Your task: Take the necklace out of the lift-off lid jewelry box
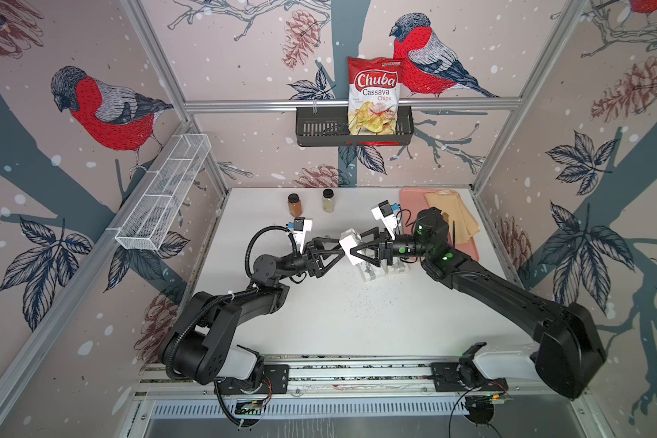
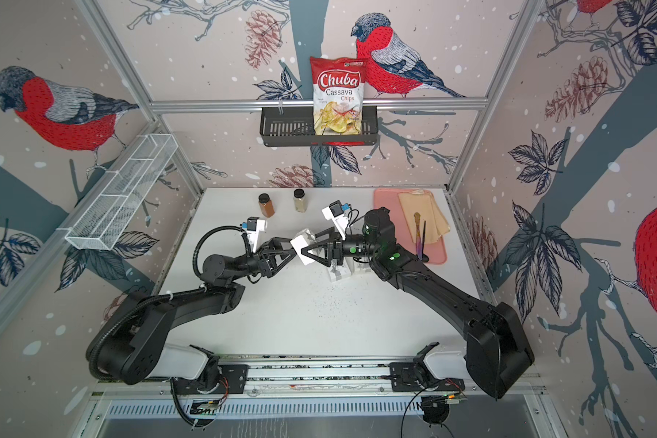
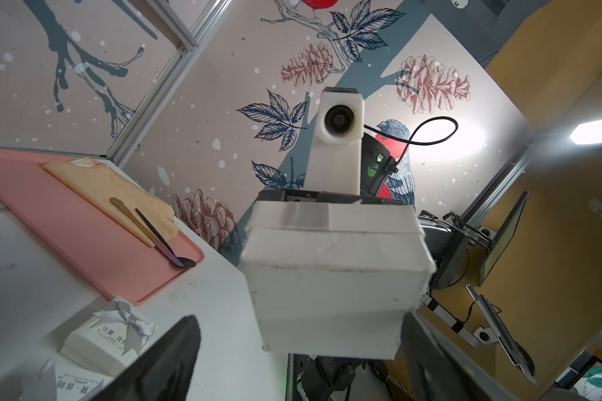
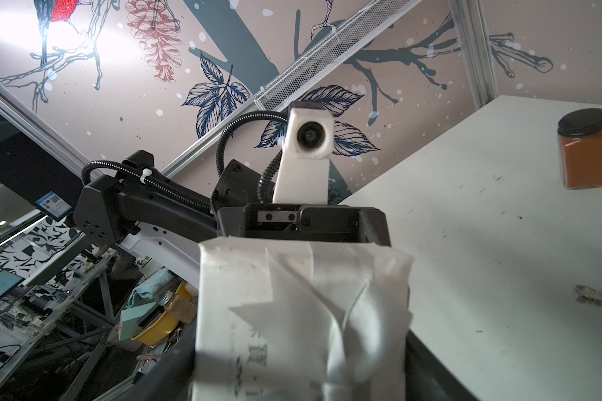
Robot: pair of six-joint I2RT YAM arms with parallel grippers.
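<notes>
A white jewelry box [image 1: 352, 244] with a ribbon bow on its face is held up in mid-air by my right gripper [image 2: 310, 246], shut on it; in the right wrist view it fills the lower middle. My left gripper [image 1: 332, 252] stands open just left of the box, fingers reaching toward it; in the left wrist view the box [image 3: 334, 280] sits ahead between the blurred fingers. More white boxes with silver bows [image 3: 107, 337] rest on the table below. No necklace can be made out inside the held box.
A pink tray [image 2: 438, 252] with cloth and spoons lies at the back right. Two spice jars [image 1: 295, 206] stand at the back. A black shelf with a chip bag [image 1: 374, 102] and a white wire basket [image 1: 164, 189] hang on the walls. The table's front is clear.
</notes>
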